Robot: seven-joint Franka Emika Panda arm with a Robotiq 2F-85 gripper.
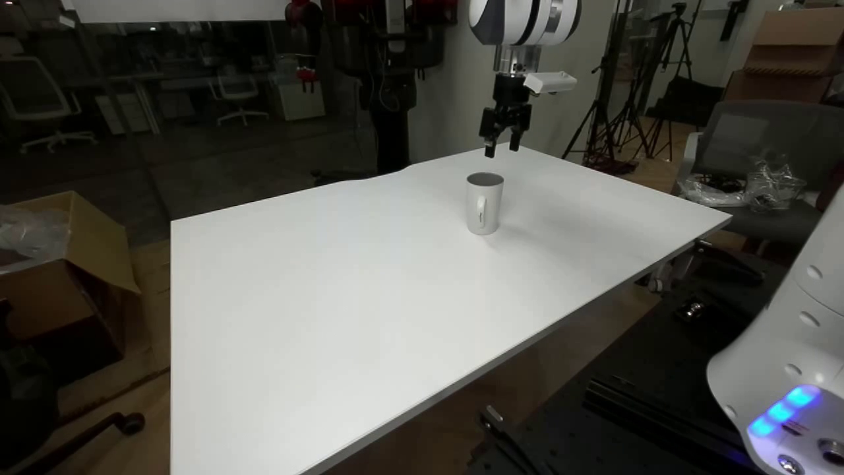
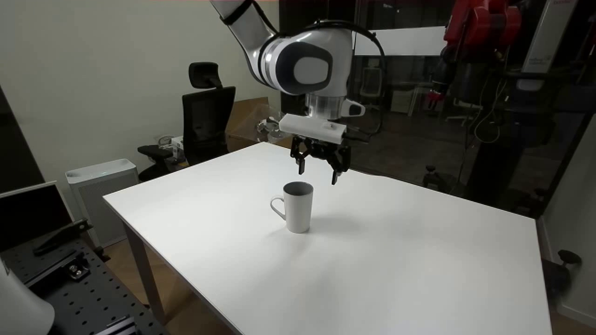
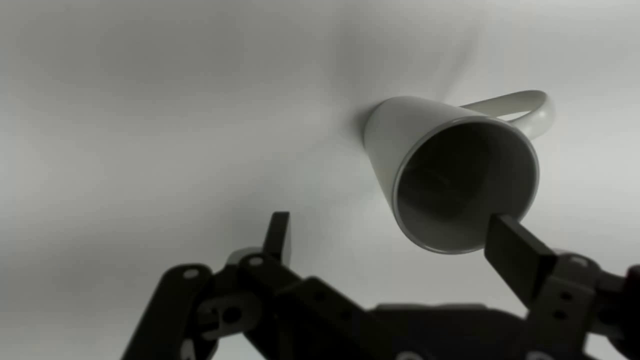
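A white mug (image 1: 491, 207) with a grey inside stands upright on the white table (image 1: 332, 301). Its handle is turned toward the near side in exterior view 1 and to the left in exterior view 2. Above the mug and a little beyond it hangs my gripper (image 2: 318, 176), pointing down, its fingers wide apart and nothing between them. From the wrist, the mug (image 3: 390, 138) appears right of centre, its dark opening facing the camera. The right finger (image 3: 519, 255) overlaps the mug's rim in that view, while the left finger lies over bare table.
Apart from the mug, the tabletop is bare, with wide free room around it. A black office chair (image 2: 207, 123) stands past the table's far edge. An open cardboard box (image 1: 59, 277) sits on the floor to the left.
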